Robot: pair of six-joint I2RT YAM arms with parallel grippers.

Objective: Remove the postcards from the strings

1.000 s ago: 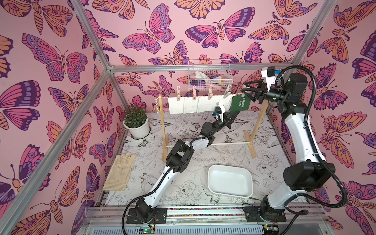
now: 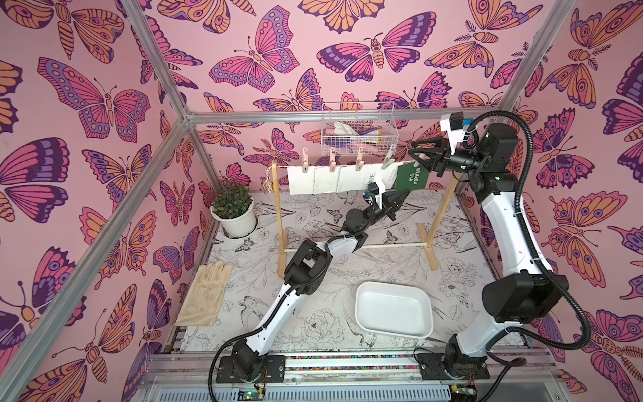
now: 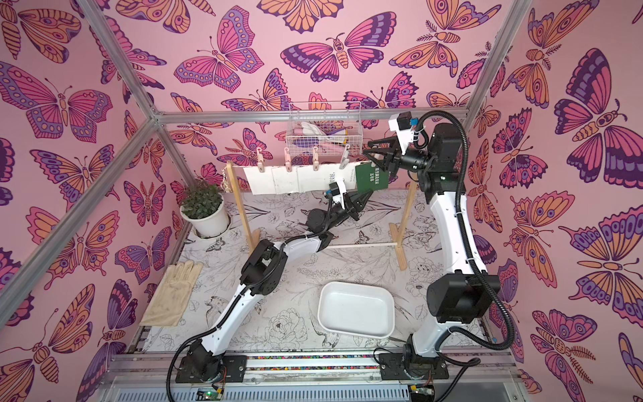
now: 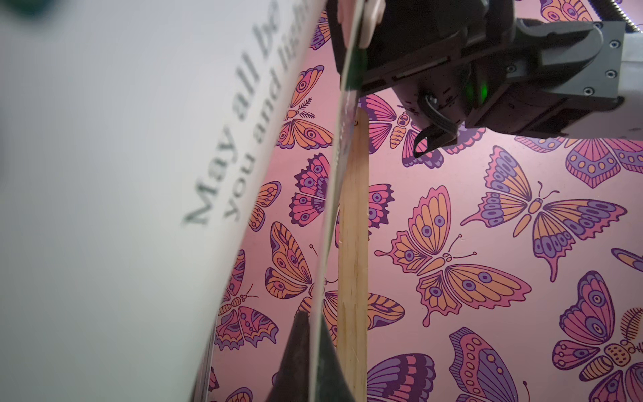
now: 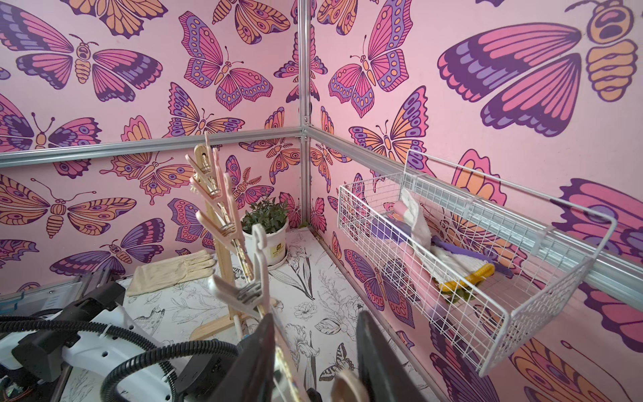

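Note:
Several postcards hang in a row from a string on a wooden frame: white ones (image 2: 326,179) and, at the right end, a green one (image 2: 410,178) with pale lettering. Its lower edge meets my left gripper (image 2: 402,197); the left wrist view shows the thin card's edge (image 4: 323,268) running between the shut fingertips. My right gripper is at the string's right end, above the green postcard. Its fingers stand apart, with the rounded top of a pale pink plastic clip showing between them. The clip's lower part is hidden.
Other clips (image 5: 244,288) line the string to the left. A wire basket (image 5: 428,268) with contents hangs behind on the wall. A white tray (image 2: 394,309) stands empty in front, with a potted plant (image 2: 234,207) and a glove (image 2: 206,292) at left.
My right gripper has shifted slightly left along the string over the last second, with its arm. The left arm and the row of postcards look the same.

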